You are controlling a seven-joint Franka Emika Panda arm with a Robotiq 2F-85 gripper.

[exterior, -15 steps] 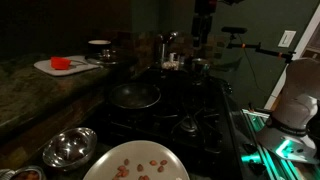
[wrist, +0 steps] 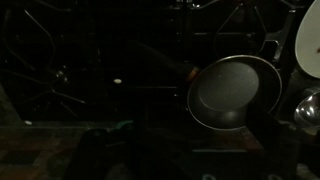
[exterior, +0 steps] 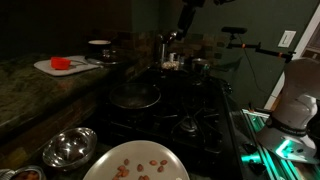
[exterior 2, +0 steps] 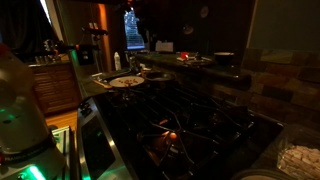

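Observation:
My gripper [exterior: 176,34] hangs high over the cooktop at the top of exterior view 1, its fingers open and nothing seen between them. A dark frying pan [exterior: 134,95] rests on the left part of the black cooktop. From above, in the wrist view, the same round pan [wrist: 234,91] lies right of centre with its handle pointing up and left. One dark finger [wrist: 270,135] reaches in front of the pan's lower right edge; the pan lies well below it. The lower part of the wrist view is very dark.
A white plate [exterior: 172,158] with several small reddish pieces stands at the front, beside a metal bowl [exterior: 70,148]. On the raised counter sits a white tray with a red item [exterior: 61,63].
My gripper has moved left and somewhat upward in exterior view 1 over the last second or so. The pan, plate and bowl have stayed put.

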